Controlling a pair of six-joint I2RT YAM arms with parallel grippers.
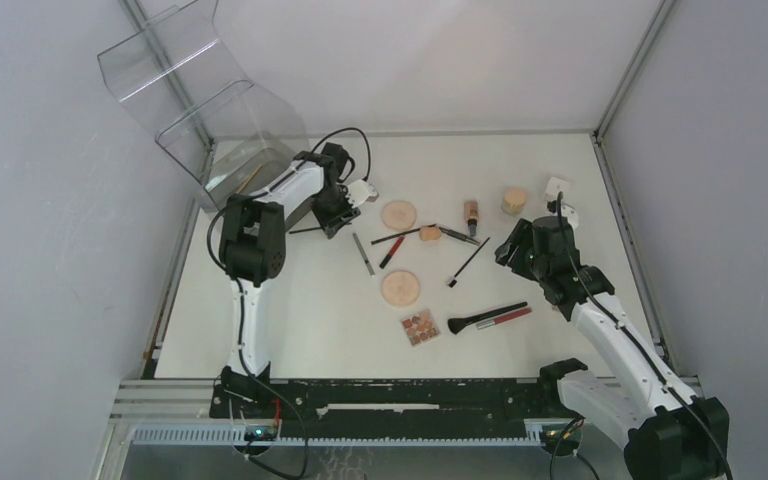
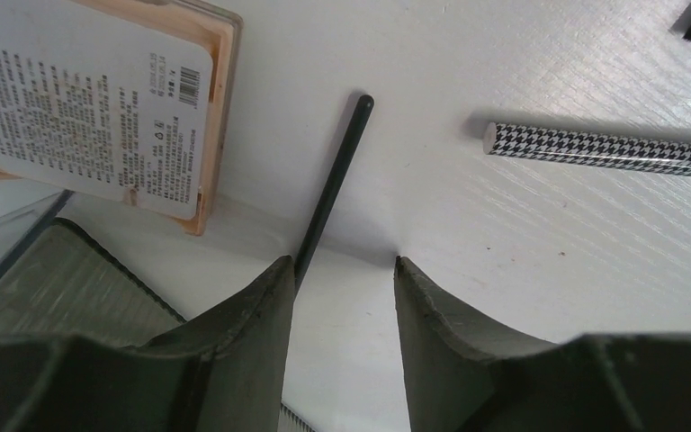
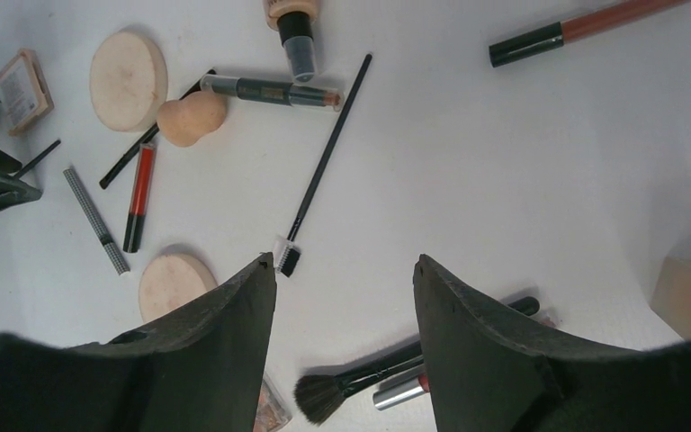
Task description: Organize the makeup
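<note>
My left gripper is low over the table by a thin black pencil [image 2: 331, 189], its fingers apart with the pencil beside the left fingertip; whether they touch it is unclear. A compact [image 2: 90, 108] with a white label lies beside it, and a houndstooth stick [image 2: 607, 148] lies to the right. My right gripper is open above scattered makeup: round puffs [image 1: 400, 288], a red pencil [image 3: 142, 180], a thin wand [image 3: 328, 153], a fluffy brush [image 1: 488, 315], a palette [image 1: 420, 327] and a foundation tube [image 1: 471, 215].
A clear acrylic organizer [image 1: 175, 65] stands at the back left, beside my left arm. A jar [image 1: 514, 198] and white items [image 1: 556, 187] sit at the back right. The front left of the table is clear.
</note>
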